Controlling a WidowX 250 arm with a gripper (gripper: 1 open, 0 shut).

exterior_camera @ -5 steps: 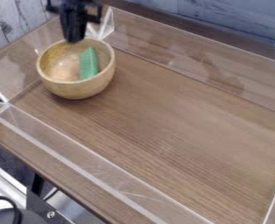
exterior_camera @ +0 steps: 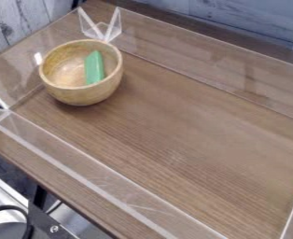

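A light wooden bowl [exterior_camera: 64,87] sits near the left of the brown table, holding an upright-leaning green block [exterior_camera: 94,67]. No gripper shows in the camera view.
A clear acrylic border runs along the table [exterior_camera: 187,131], with angled clear pieces [exterior_camera: 101,26] behind the bowl. The middle and right of the table are empty. Dark cables [exterior_camera: 15,217] lie at the bottom left, off the tabletop.
About a second ago the dark gripper was above the bowl at the top; it has since left the view. The bowl and green block look much the same.
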